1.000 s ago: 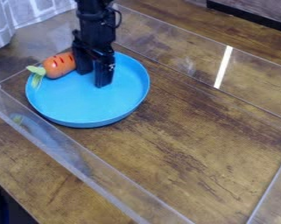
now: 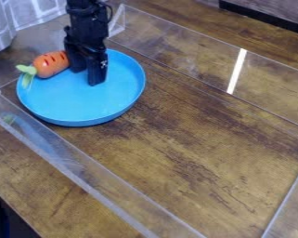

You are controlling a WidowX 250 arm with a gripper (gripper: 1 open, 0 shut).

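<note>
A blue round plate (image 2: 83,98) sits at the upper left of the wooden table. An orange toy carrot (image 2: 52,62) with pale green leaves lies across the plate's back-left rim. My black gripper (image 2: 86,65) is down at the back of the plate beside the carrot, dark against the blue; whether its fingers are open or shut is unclear.
Clear plastic strips run along the left (image 2: 77,186), back and right of the table, bounding the area. The middle and front right of the wooden table (image 2: 188,158) are bare. A light cloth or bag is at the top left corner.
The plate, carrot and gripper have shifted slightly left.
</note>
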